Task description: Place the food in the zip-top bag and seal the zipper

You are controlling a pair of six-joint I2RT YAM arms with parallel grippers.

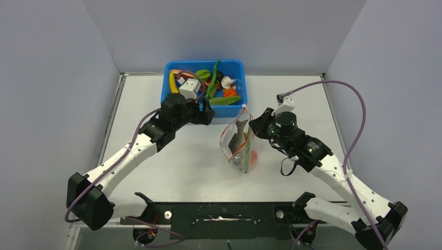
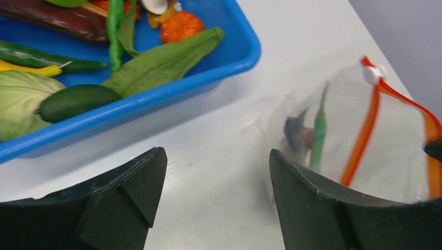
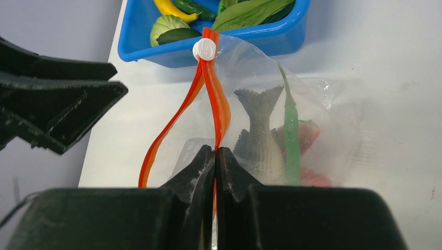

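Note:
The clear zip top bag [image 1: 226,139] stands mid-table with its orange-edged mouth parted. Inside it are a grey fish [image 3: 259,133], a green pepper [image 3: 292,140] and something reddish [image 3: 306,136]. A white slider [image 3: 204,49] sits at the top end of the orange zipper strips. My right gripper is shut on one orange edge of the bag. To the bag's left, my left gripper [image 1: 211,111] is open near the front of the blue bin, with nothing between its fingers; its fingers [image 2: 127,192] show only bare table in the gap.
A blue bin [image 1: 242,83] at the back holds several vegetables, among them a yellow one [image 1: 172,82], a green leaf-like one [image 2: 167,60] and an orange one [image 2: 181,27]. The table's front left and right sides are bare.

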